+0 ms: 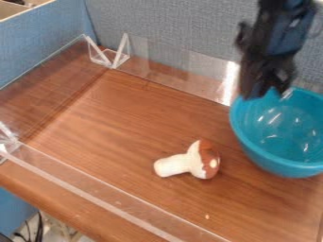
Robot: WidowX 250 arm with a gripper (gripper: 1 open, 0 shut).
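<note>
A toy mushroom (190, 161) with a white stem and brown cap lies on its side on the wooden table (127, 123), left of and apart from the teal bowl (275, 142). My dark gripper (263, 80) is high at the upper right, over the back of the bowl and clear of the mushroom. It is blurred and cut off by the top edge, so I cannot tell whether its fingers are open or shut.
Clear plastic strips with white brackets (111, 55) edge the table at the back and left. Grey and blue padded walls stand behind and to the left. The left of the table is clear.
</note>
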